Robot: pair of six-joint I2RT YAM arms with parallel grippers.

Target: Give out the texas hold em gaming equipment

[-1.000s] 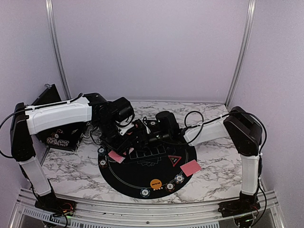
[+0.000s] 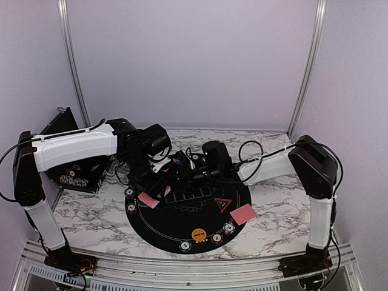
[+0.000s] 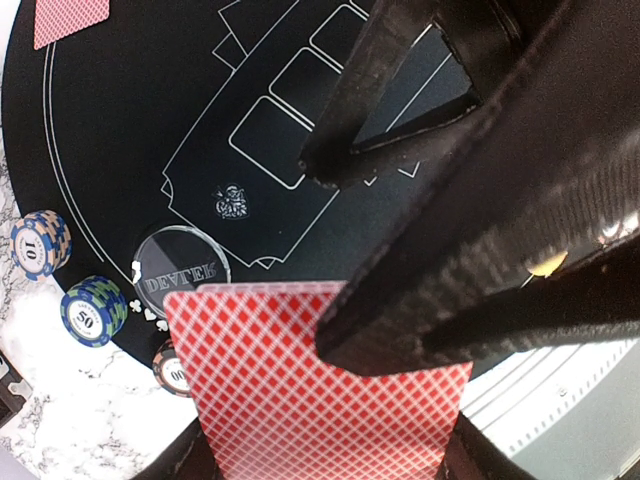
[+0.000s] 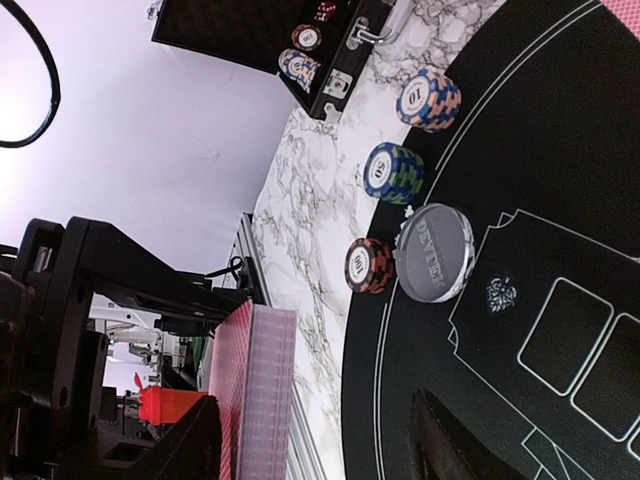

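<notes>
A deck of red-backed cards (image 3: 320, 390) is clamped in my left gripper, raised over the black round mat. Its pale side edge (image 4: 266, 385) shows in the right wrist view. My right gripper stands part open, its fingers (image 4: 190, 440) spread on either side of the view, with the deck nearer the left one. From the left wrist view, a dark finger (image 3: 430, 280) of the right gripper overlaps the deck's upper right corner; contact cannot be told. In the top view both grippers meet over the mat's left half, largely hiding the deck.
Blue (image 4: 429, 100), green (image 4: 393, 172) and black-red (image 4: 369, 265) chip stacks sit by the DEALER disc (image 4: 435, 253) at the mat's edge. Dealt cards (image 2: 244, 214) lie at the right rim. An open case (image 2: 76, 173) stands at left. The front of the mat holds chip stacks and an orange disc.
The right arm has shifted slightly to the right over the last second. The left arm and the things on the mat look unmoved.
</notes>
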